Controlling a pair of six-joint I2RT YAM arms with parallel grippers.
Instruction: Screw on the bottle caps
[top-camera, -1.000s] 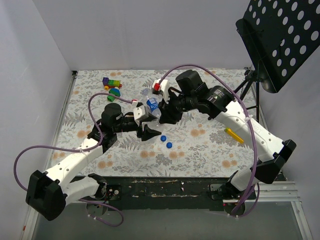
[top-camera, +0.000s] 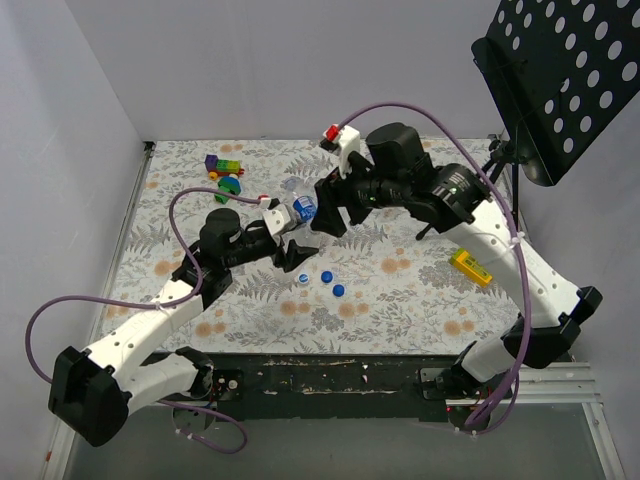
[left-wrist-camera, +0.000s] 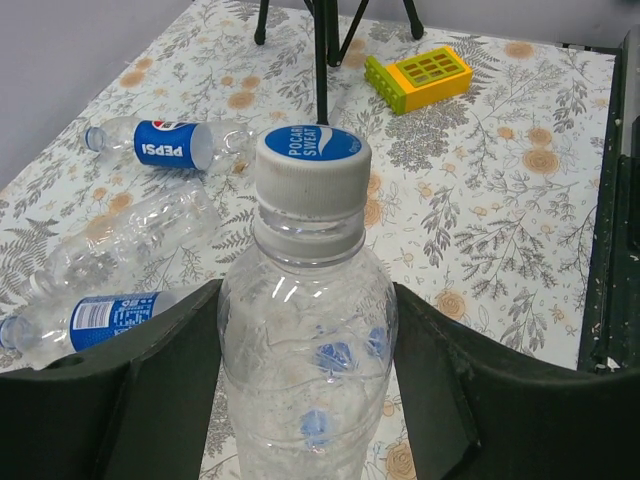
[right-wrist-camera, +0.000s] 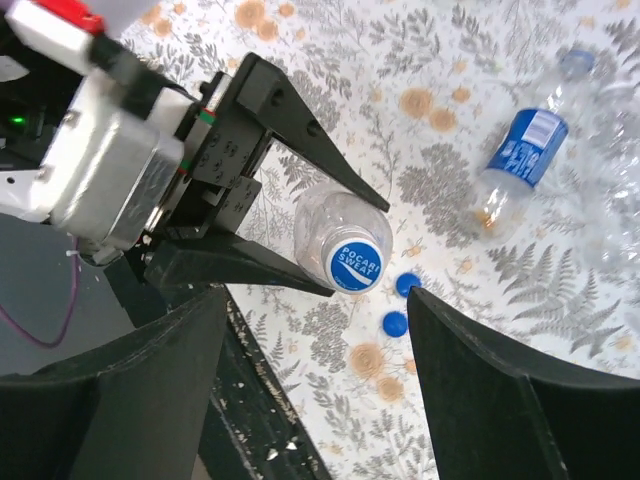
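Note:
In the left wrist view, a clear bottle stands upright between the fingers of my left gripper, which is shut on its body. A white cap with a blue "Pocari Sweat" top sits on its neck; how tight it is cannot be told. My right gripper hangs above it, open, its fingers apart and empty. Two blue loose caps lie on the table. Behind the held bottle lie a Pepsi-labelled bottle, an unlabelled clear bottle and another blue-labelled bottle.
A yellow box lies at the right, near a black stand. Colourful toy blocks sit at the back left. Patterned cloth is bare toward the front right.
My right gripper has risen away from the bottle, its arm appearing larger from above. The left arm has shifted only slightly.

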